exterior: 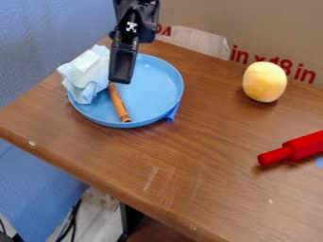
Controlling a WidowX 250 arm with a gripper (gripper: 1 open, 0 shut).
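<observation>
My black gripper (124, 62) hangs over the left half of a round blue plate (153, 97). I cannot tell whether it is open or shut. A crumpled white-and-pale-blue cloth (83, 73) lies on the plate's left side, just left of the gripper. An orange stick-like piece (120, 106) lies on the plate below the gripper, its upper end close to or hidden by the fingers. A small blue piece (172, 113) shows at the plate's lower right edge.
A yellow round object (265, 81) stands at the back right, before a cardboard box (271, 28). A red cylinder (290, 149) lies at the right edge. The wooden table (177, 180) is clear in front; its edge runs along the lower left.
</observation>
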